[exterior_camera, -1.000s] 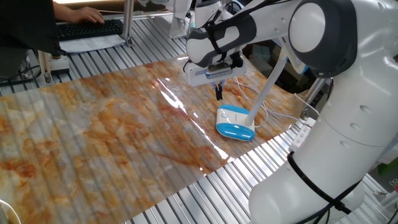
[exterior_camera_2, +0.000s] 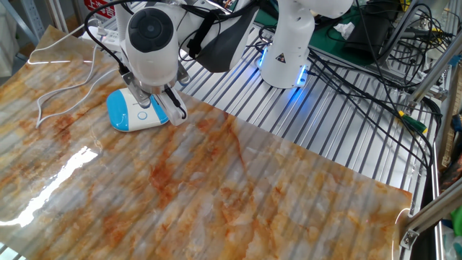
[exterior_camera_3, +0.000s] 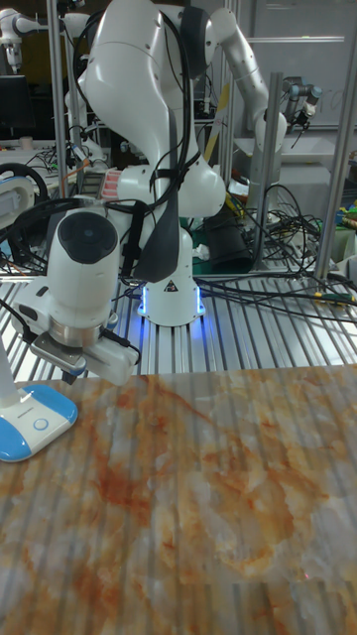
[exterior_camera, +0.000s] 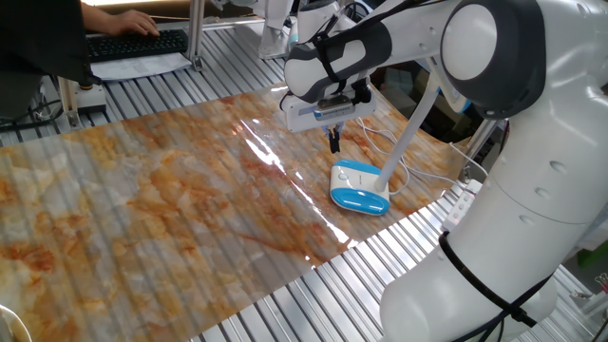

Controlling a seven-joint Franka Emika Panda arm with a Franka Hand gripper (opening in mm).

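Note:
A desk lamp with a white and blue base [exterior_camera: 360,187] stands on the marbled sheet, its white stem [exterior_camera: 410,135] slanting up behind the arm. A round button [exterior_camera: 343,177] shows on the base's top. My gripper [exterior_camera: 334,150] points down close to the base's button end, its dark fingers together and nothing visible between them. Whether the fingertips touch the lamp cannot be told. In the second exterior view the hand covers part of the lamp base [exterior_camera_2: 130,114]. The third view has the base [exterior_camera_3: 38,423] at its left edge, with the fingers hidden behind the hand.
White cables [exterior_camera: 404,166] lie behind the lamp, leading to a power strip [exterior_camera: 463,204]. Most of the marbled sheet [exterior_camera: 161,228] is bare. At the far left, a person's hand [exterior_camera: 128,24] rests on a keyboard [exterior_camera: 138,45].

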